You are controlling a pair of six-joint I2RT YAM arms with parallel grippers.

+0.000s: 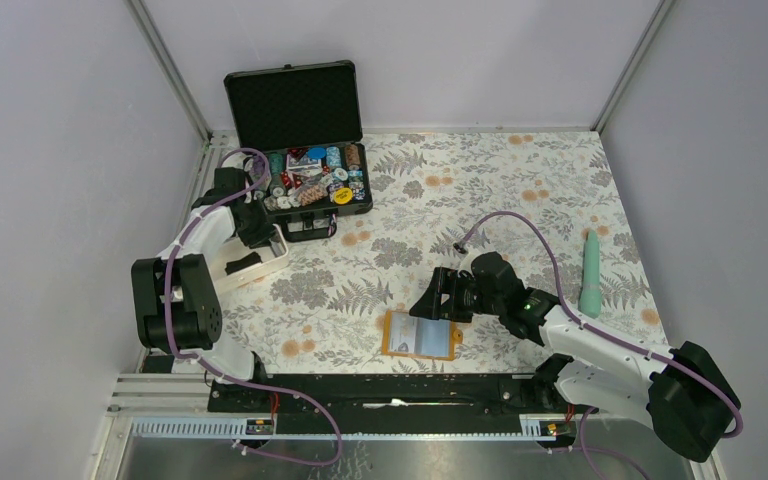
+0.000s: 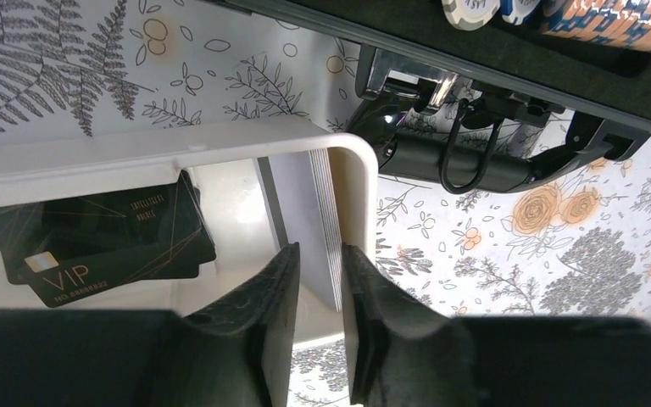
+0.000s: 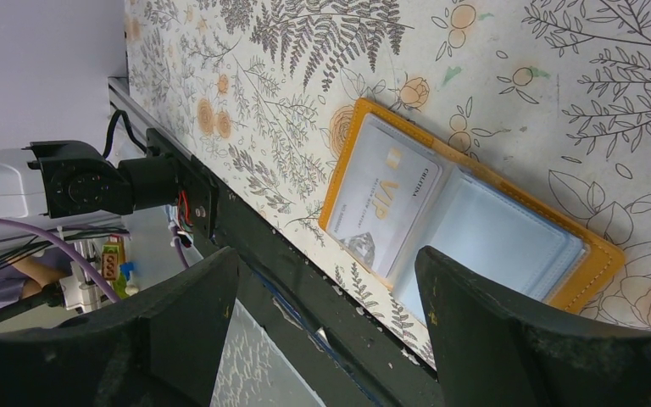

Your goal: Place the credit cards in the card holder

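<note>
A white tray [image 2: 178, 151] holds black VIP cards [image 2: 93, 246] lying flat and a stack of pale silver cards [image 2: 329, 220] leaning against its end wall. My left gripper is over that end, part open, with the pale cards' edges showing in the gap between its fingertips. Whether the fingers touch them cannot be told. On the table's front part lies the tan-edged card holder [image 3: 593, 284], unfolded, with a white VIP card [image 3: 386, 191] in one clear pocket; the other side looks pale and cardless. My right gripper hovers over it, open and empty.
An open black case [image 1: 305, 210] full of poker chips stands just behind the tray, its handle [image 2: 466, 161] close to the tray's corner. A green cylinder [image 1: 590, 275] lies at the right. The patterned table's middle [image 1: 390, 240] is clear.
</note>
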